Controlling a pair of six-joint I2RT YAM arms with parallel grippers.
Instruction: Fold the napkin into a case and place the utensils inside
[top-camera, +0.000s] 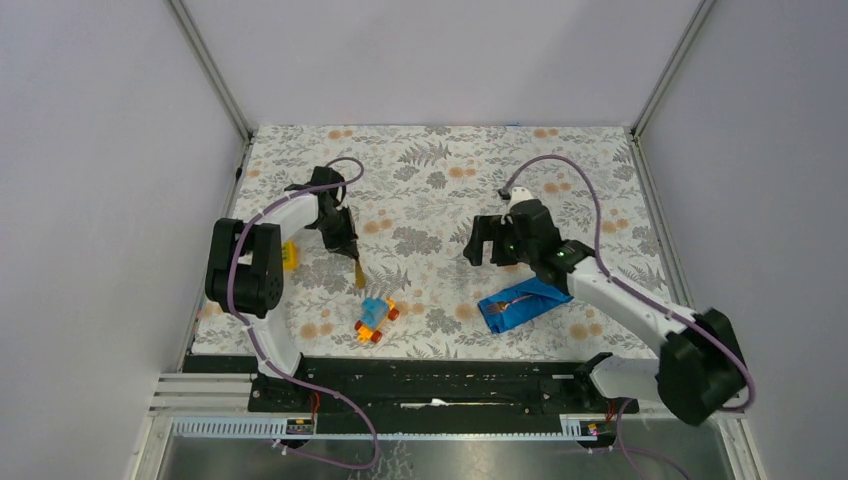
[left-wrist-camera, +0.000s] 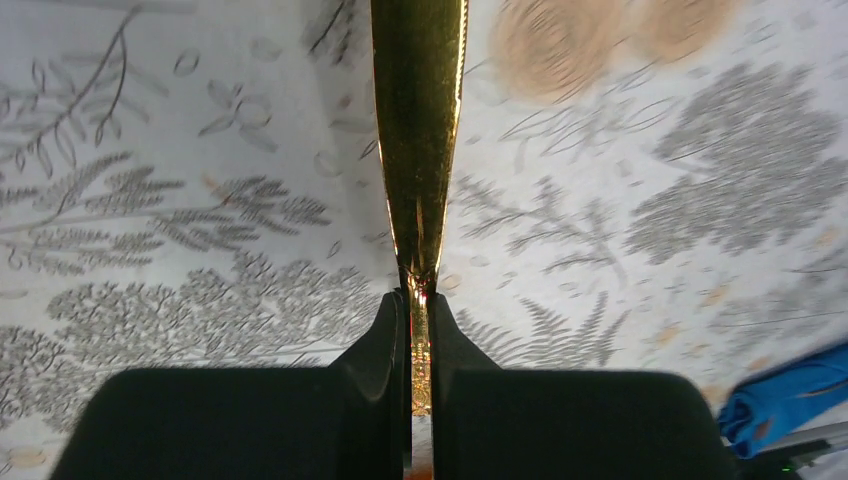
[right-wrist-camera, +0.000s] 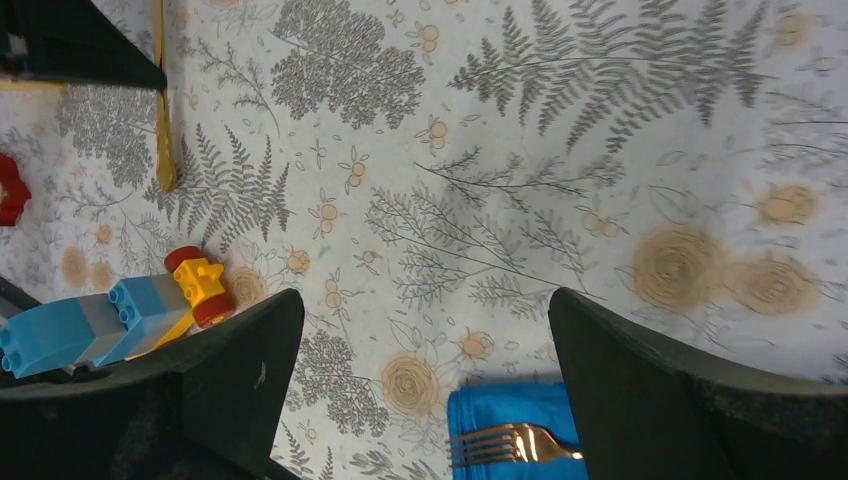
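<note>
My left gripper is shut on a gold knife (left-wrist-camera: 418, 150), its blade pointing away in the left wrist view; in the top view it is held at centre-left. The blue napkin (top-camera: 525, 310) lies folded at the front right, with a fork (right-wrist-camera: 525, 443) on it, seen low in the right wrist view. My right gripper (top-camera: 489, 240) hangs open above the table, up and left of the napkin, with nothing between its fingers.
A toy brick car (top-camera: 376, 318) stands at the front centre-left. A yellow object (top-camera: 290, 255) is partly hidden by the left arm. The back and middle of the patterned table are clear.
</note>
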